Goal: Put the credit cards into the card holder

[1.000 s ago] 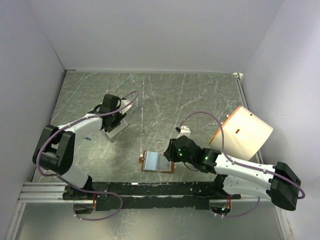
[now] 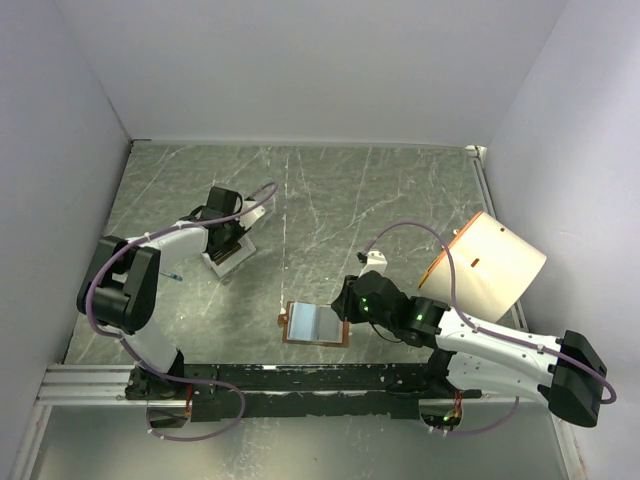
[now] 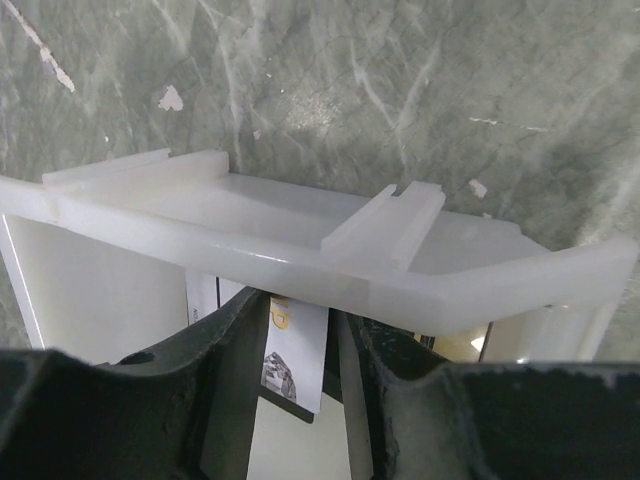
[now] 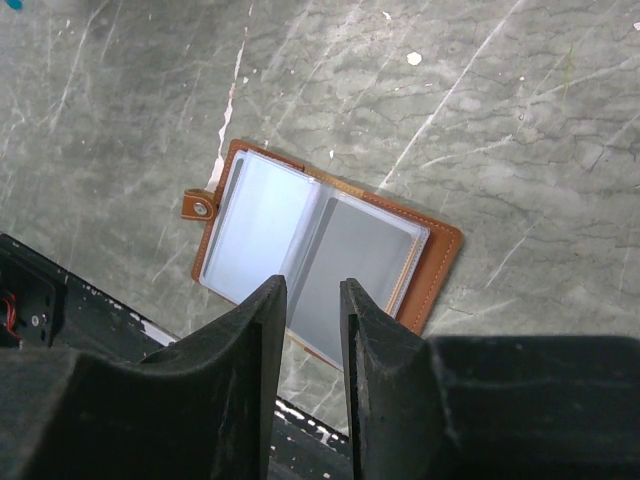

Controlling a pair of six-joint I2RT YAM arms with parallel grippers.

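Note:
A white plastic tray [image 2: 230, 259] [image 3: 500, 285] on the left of the table holds several cards, among them a white card with yellow print [image 3: 296, 355]. My left gripper [image 2: 225, 235] is down in the tray, its fingertips either side of that card's upper part; whether they grip it I cannot tell. The open brown leather card holder [image 2: 315, 322] [image 4: 430, 282] lies at front centre, its clear sleeves showing no cards. My right gripper [image 2: 345, 300] hovers over the holder, fingers apart with nothing between them.
A large cream board or box [image 2: 485, 265] with orange edging stands at the right. A small blue item [image 2: 172, 276] lies left of the tray. The back and middle of the table are clear.
My left arm has shifted slightly, its fingers still in the tray. My right arm has moved a little to the right. The tray and holder have not moved.

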